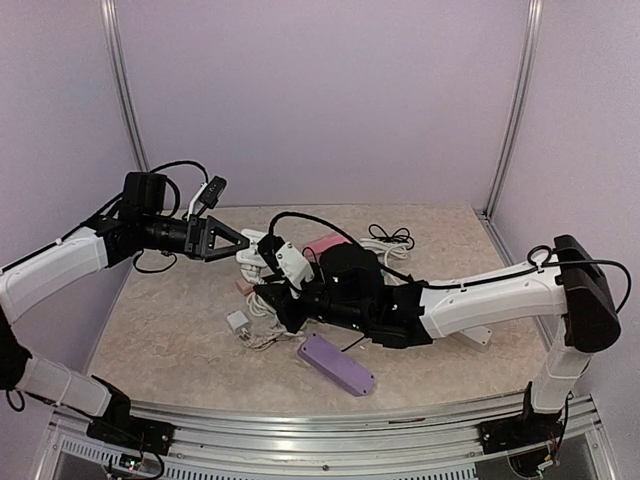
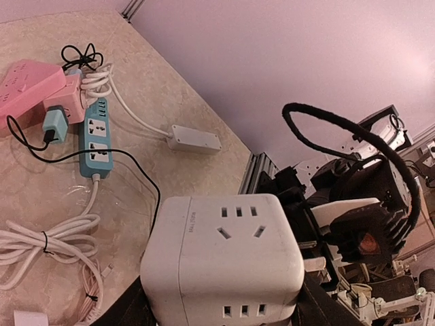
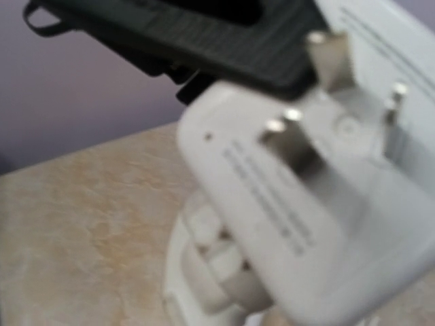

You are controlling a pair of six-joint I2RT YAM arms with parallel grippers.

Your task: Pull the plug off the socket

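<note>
A white socket cube (image 2: pixel 224 261) with several slots fills the bottom middle of the left wrist view, with my left gripper (image 1: pixel 243 247) shut on it above the table. The right wrist view is blurred. Close up there, a white plug body (image 3: pixel 272 204) with metal pins (image 3: pixel 333 64) lies beneath a black finger (image 3: pixel 204 47). Thick white cable coils (image 3: pixel 217 261) show below it. From the right, my right gripper (image 1: pixel 272 293) reaches in just below the cube. It looks shut, but whatever lies between its fingers is hidden.
On the table lie a purple strip (image 1: pixel 337 365), a white adapter (image 1: pixel 238 322) and coiled white cables (image 2: pixel 58 241). A blue power strip (image 2: pixel 95 136) and a pink block (image 2: pixel 27 85) lie further back, and a white box (image 2: pixel 195 139) lies at the right. The front left of the table is clear.
</note>
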